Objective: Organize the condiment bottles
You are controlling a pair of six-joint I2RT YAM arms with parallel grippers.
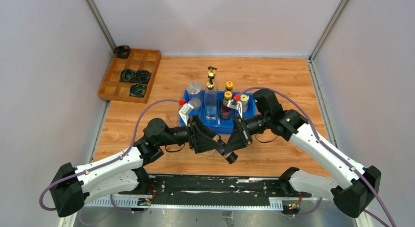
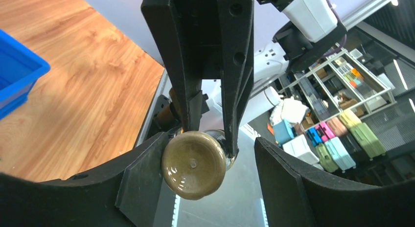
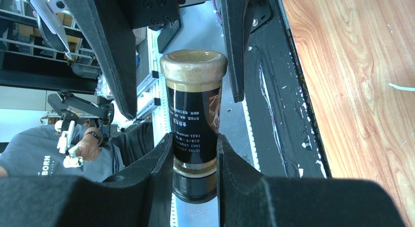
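Note:
A dark-labelled bottle (image 1: 226, 152) with a tan end (image 2: 193, 166) is held in the air between my two grippers, in front of the blue tray. In the right wrist view my right gripper has its fingertips on the bottle's (image 3: 193, 117) body. My left gripper has its fingers around the bottle; in the right wrist view those fingers flank it with a visible gap. Whether either one grips firmly is hard to tell. The blue tray (image 1: 218, 127) holds several bottles and jars, some with gold or yellow tops.
A wooden compartment box (image 1: 114, 92) with coiled dark items stands at the back left. The wooden table (image 1: 269, 70) is clear around the tray. A black rail (image 1: 210, 185) runs along the front edge.

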